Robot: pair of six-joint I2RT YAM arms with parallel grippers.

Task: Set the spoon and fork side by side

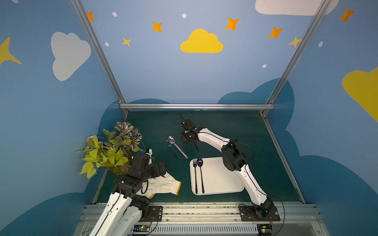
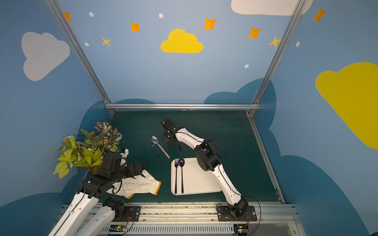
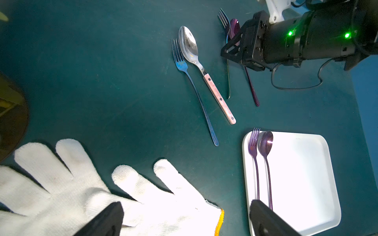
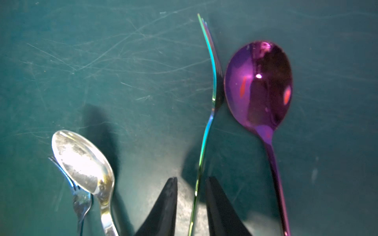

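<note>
My right gripper is low over a rainbow fork [image 4: 213, 74], part open, one finger either side of its handle. A purple spoon [image 4: 259, 84] lies just right of that fork. To their left, a silver spoon with a pink handle [image 3: 212, 88] lies beside a blue fork [image 3: 195, 90]. A dark purple fork [image 3: 254, 145] and spoon [image 3: 266, 143] lie side by side on the white tray [image 3: 303, 173]. My left gripper hangs open above white gloves [image 3: 59, 184].
A leafy plant [image 1: 98, 153] stands at the table's left. The right arm reaches over the tray's right part. The back and right of the table [image 1: 256, 133] are clear.
</note>
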